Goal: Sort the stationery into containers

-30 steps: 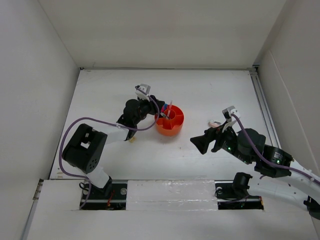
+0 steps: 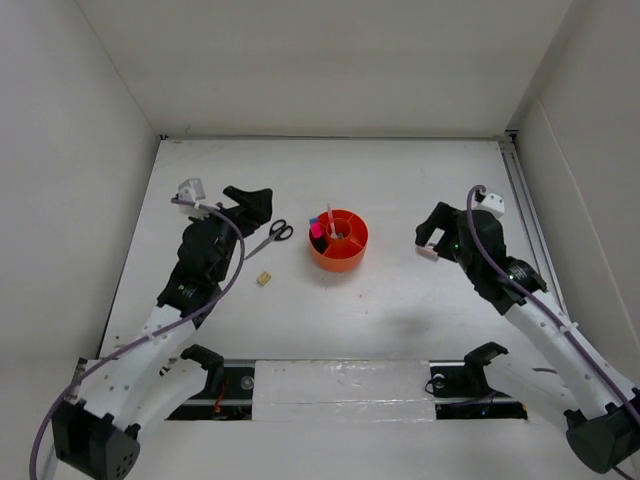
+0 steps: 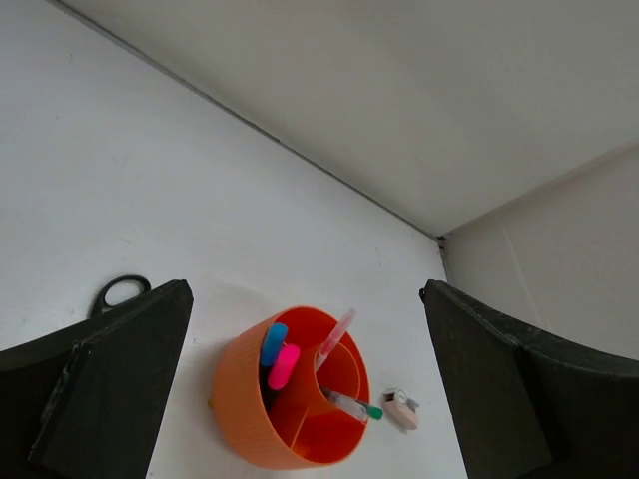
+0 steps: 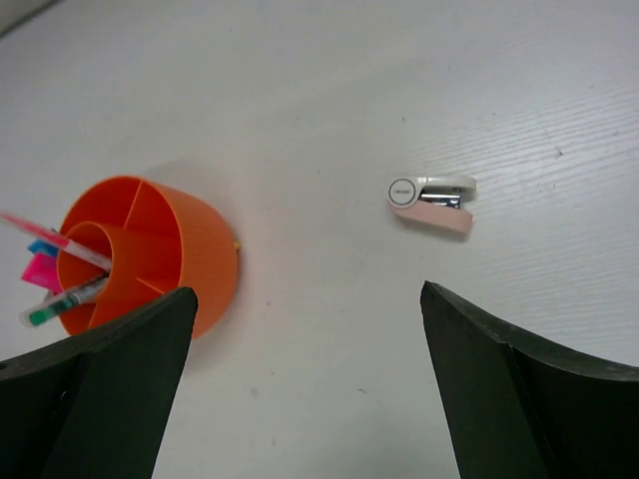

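An orange compartmented round holder (image 2: 338, 255) stands mid-table, holding markers in blue and pink (image 3: 283, 367), a pale pen (image 3: 335, 331) and a green-tipped item (image 4: 62, 303). Black scissors (image 2: 282, 230) lie to its left, with a small yellow block (image 2: 264, 278) below them. A pink-and-white stapler (image 4: 431, 208) lies to the holder's right. My left gripper (image 2: 245, 200) is open over the left of the table, empty, facing the holder and scissors. My right gripper (image 2: 435, 225) is open above the stapler, nothing between its fingers.
White walls border the table (image 2: 340, 320) at back and sides, with metal rails along the back and right edges. The back of the table and the front middle are clear.
My left gripper has moved left, away from the holder. My right gripper has moved up the top view and right, to over the stapler.
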